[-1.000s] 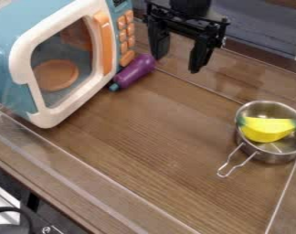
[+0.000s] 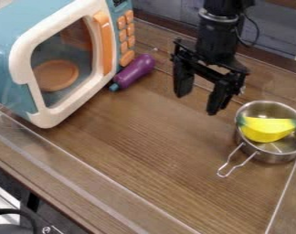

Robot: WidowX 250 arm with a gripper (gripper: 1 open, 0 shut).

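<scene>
My black gripper [image 2: 199, 84] hangs open over the middle-back of the wooden table, nothing between its fingers. To its lower right a steel pot [image 2: 279, 153] with a wire handle holds a yellow banana-like piece [image 2: 269, 128] with a green end. A purple eggplant-like object [image 2: 134, 71] lies to the gripper's left, beside a toy microwave [image 2: 56, 69] with a light blue body, white-framed opening and orange buttons. An orange disc [image 2: 56, 75] is inside the microwave.
The wooden table [image 2: 138, 164] is otherwise clear across its middle and front. A grey wall runs along the back. A dark cable shows at the lower left corner.
My gripper has moved right and downward in the view, away from the purple object and toward the pot. The objects on the table look unmoved.
</scene>
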